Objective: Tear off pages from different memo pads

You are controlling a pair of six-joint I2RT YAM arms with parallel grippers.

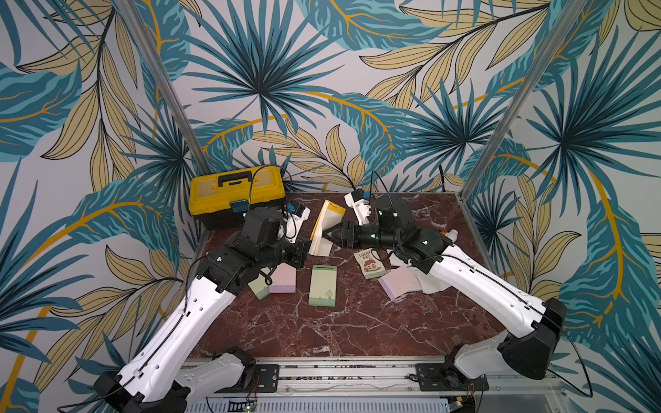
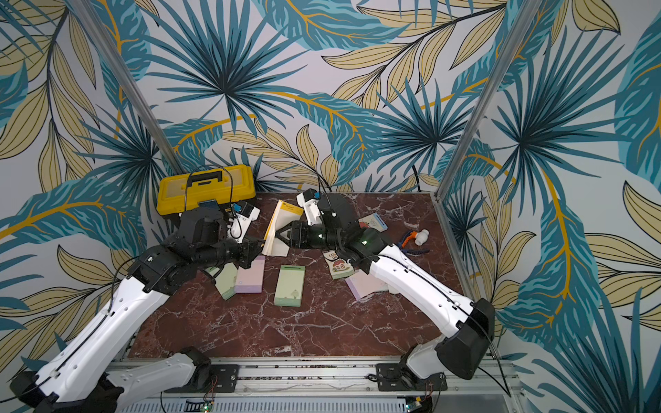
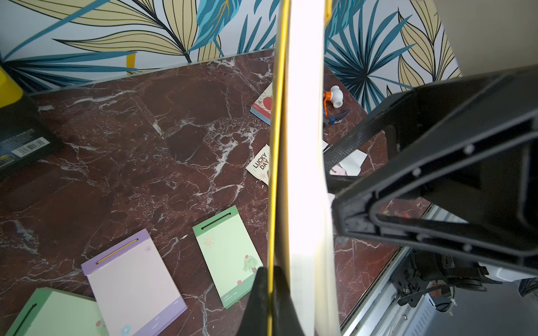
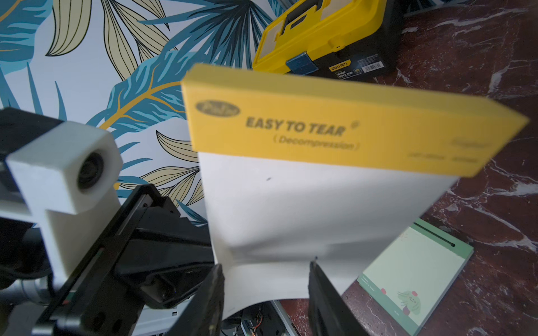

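The yellow-topped memo pad [image 4: 347,123] hangs above the table, its white pages [image 4: 302,224] sagging below the "EASY TO TEAR" band. In the left wrist view it stands edge-on, with its thin yellow backing running down between the tips of my left gripper, which is shut on it. My right gripper is part open, its fingers [image 4: 208,302] spread in front of the lower pages with no page seen pinched. On the table lie a green pad [image 1: 322,285], a pink-purple pad [image 1: 282,275], a "LUCKY DAY" pad [image 1: 369,263] and another pink pad [image 1: 399,282].
A yellow-black toolbox [image 1: 206,189] stands at the back left. Loose white sheets [image 1: 433,281] lie at the right, partly under my right arm. Orange and white tools [image 2: 416,238] sit at the far right. The table's front strip is clear.
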